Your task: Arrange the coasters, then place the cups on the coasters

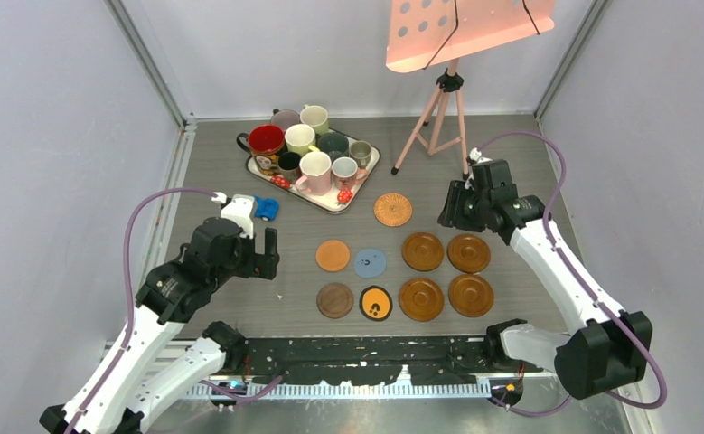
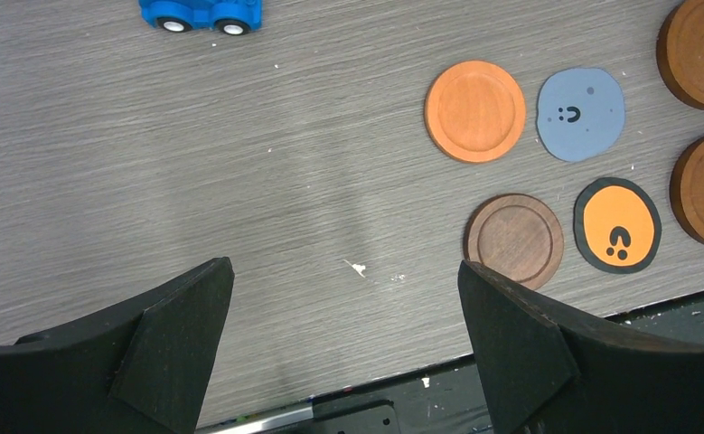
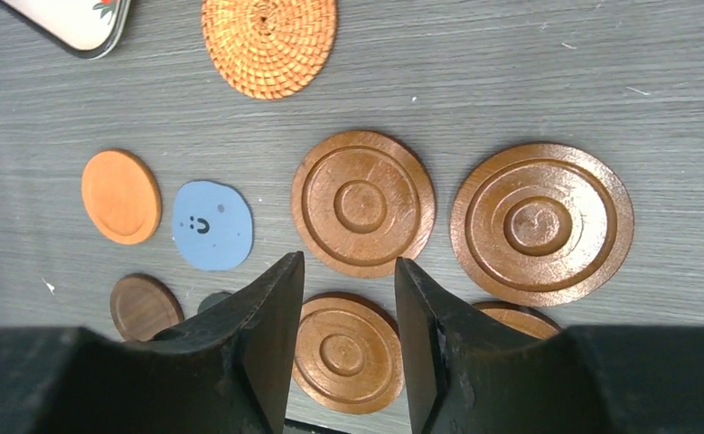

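Note:
Several cups, among them a pink cup (image 1: 315, 172) and a red mug (image 1: 266, 145), stand crowded on a white tray (image 1: 333, 204) at the back. In front of it lie the coasters: woven (image 1: 393, 209), orange (image 1: 333, 255), blue (image 1: 370, 263), dark brown (image 1: 335, 300), a black-and-yellow one (image 1: 376, 303), and several brown wooden ones (image 3: 363, 203). No cup is on any of them. My left gripper is open and empty over the table's left side. Above the wooden coasters, my right gripper is partly open with nothing between its fingers.
A blue toy car (image 1: 266, 208) sits left of the tray. The pink tripod stand (image 1: 447, 117) rises at the back right, behind the right gripper. Bare table (image 1: 294, 235) lies between the left gripper and the coasters.

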